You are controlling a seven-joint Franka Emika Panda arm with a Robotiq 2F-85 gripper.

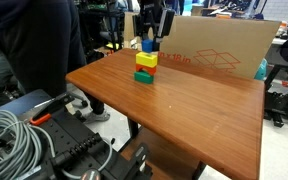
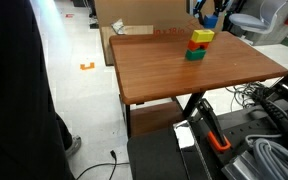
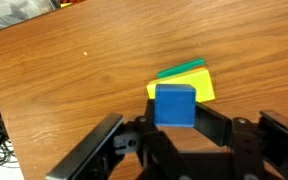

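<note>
A stack of blocks stands on the wooden table: a green block (image 1: 143, 77) at the bottom, a red block (image 1: 148, 70) in the middle and a yellow block (image 1: 144, 61) on top. My gripper is shut on a blue block (image 3: 175, 104). In exterior view 1 the blue block (image 1: 148, 45) is just above the yellow one; whether they touch I cannot tell. In exterior view 2 the blue block (image 2: 210, 22) appears slightly right of the stack's top and a little tilted. From the wrist, yellow and green edges show beyond the blue block, with a thin strip of red between them.
The table (image 1: 199, 100) is bare to the right of the stack in exterior view 1. A large cardboard box (image 1: 216, 42) stands behind it. Cables (image 1: 12, 140) and tools lie on a cart at the near left.
</note>
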